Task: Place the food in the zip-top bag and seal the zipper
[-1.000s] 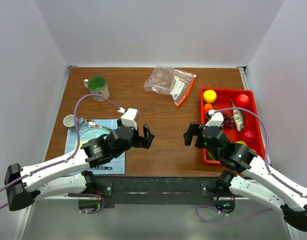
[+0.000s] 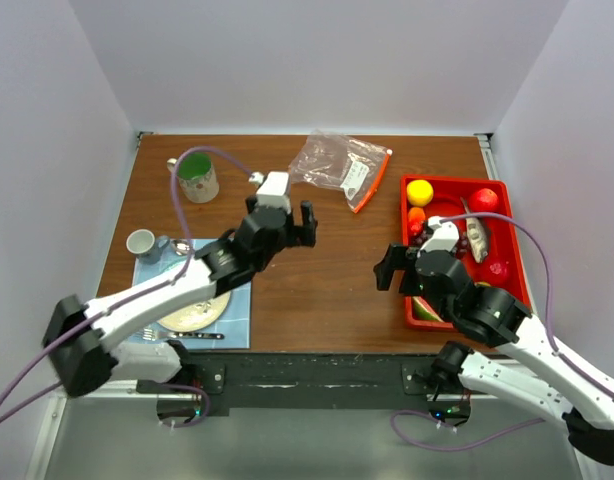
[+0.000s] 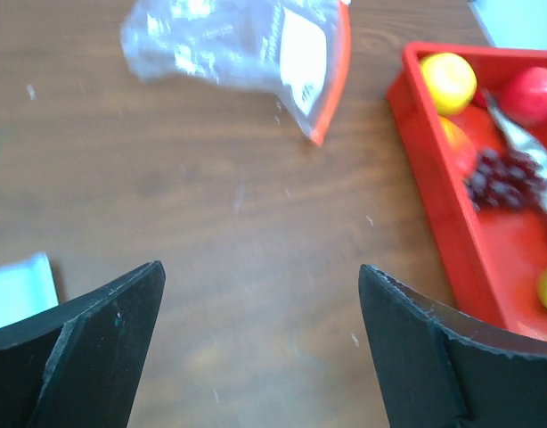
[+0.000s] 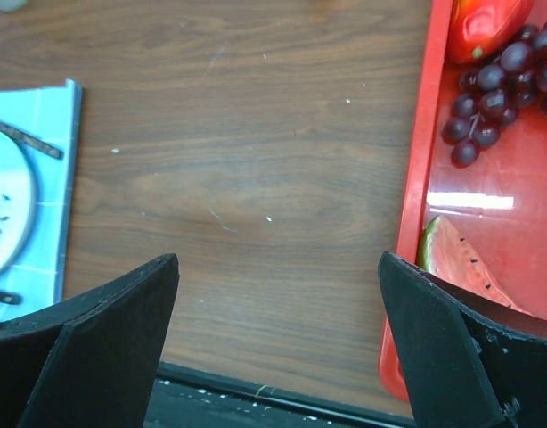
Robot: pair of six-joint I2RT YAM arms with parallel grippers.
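Observation:
A clear zip top bag [image 2: 335, 165] with an orange zipper edge [image 2: 364, 189] lies flat near the back of the table and looks empty. At the right, a red tray [image 2: 447, 184] holds the food: a lemon [image 2: 419, 193], grapes [image 4: 501, 98], a fish [image 2: 477, 238], a watermelon slice [image 4: 463, 260] and other pieces. My left gripper [image 2: 308, 224] hangs over the table in front of the bag, open and empty. Close to the tray's left wall is my right gripper [image 2: 385, 267], also open, with only bare wood between its fingers in its wrist view.
On the left, a blue placemat [image 2: 239, 305] carries a plate [image 2: 194, 316] and cutlery. A green-rimmed mug [image 2: 197, 178] and a grey cup [image 2: 141, 243] stand near it. Bare wood lies between the placemat and the tray.
The left arm has swung toward the back of the table and slightly right, nearer the bag. My right gripper has shifted very slightly right. Bag and food lie unchanged.

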